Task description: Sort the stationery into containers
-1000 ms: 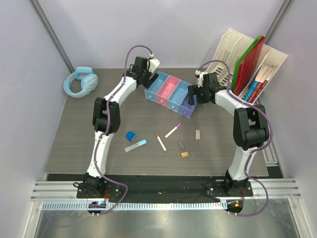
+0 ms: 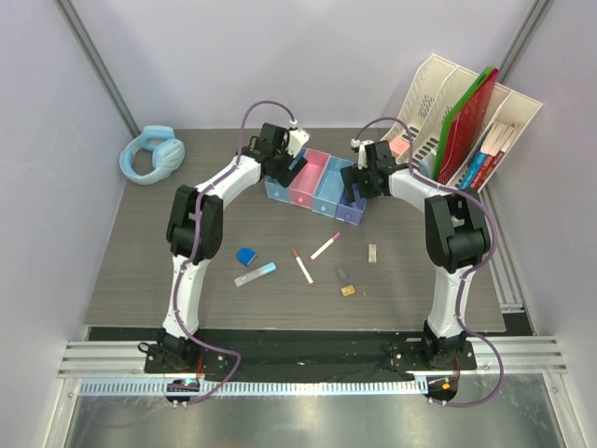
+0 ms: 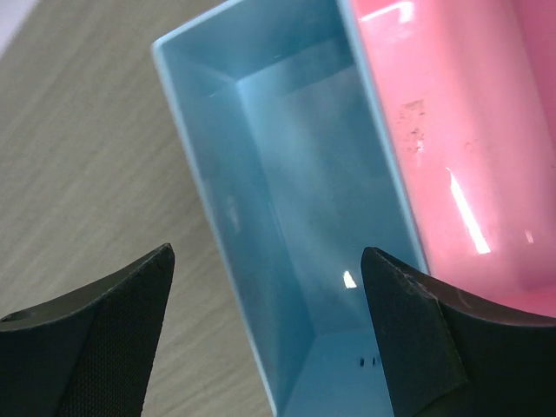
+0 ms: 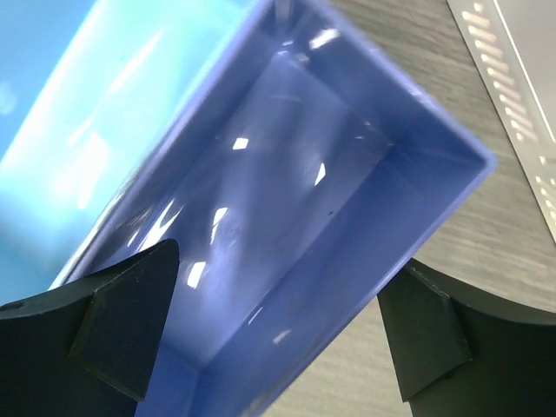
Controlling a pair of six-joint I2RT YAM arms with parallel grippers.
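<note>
A joined row of open boxes runs left to right at the table's back: a light blue one (image 2: 277, 192), a pink one (image 2: 311, 175), another blue one (image 2: 329, 187) and a purple-blue one (image 2: 351, 211). My left gripper stands open over the left blue box, which looks empty. Open too, my right gripper has only the purple-blue box's right wall between its spread fingers. On the table lie a blue block (image 2: 245, 255), a clear blue-ended tube (image 2: 255, 273), an orange-capped marker (image 2: 302, 267) and a pink-capped marker (image 2: 326, 245).
Small pieces lie right of the markers: a whitish one (image 2: 372, 253), a grey one (image 2: 341, 273) and a yellow one (image 2: 348, 290). Blue headphones (image 2: 153, 155) rest back left. A white rack (image 2: 431, 93) with folders and books stands back right. The table's front left is bare.
The row of boxes has shifted slightly left and toward the front, its left end most. My left gripper has moved forward and a little right; the right one has moved left. The loose stationery is unmoved.
</note>
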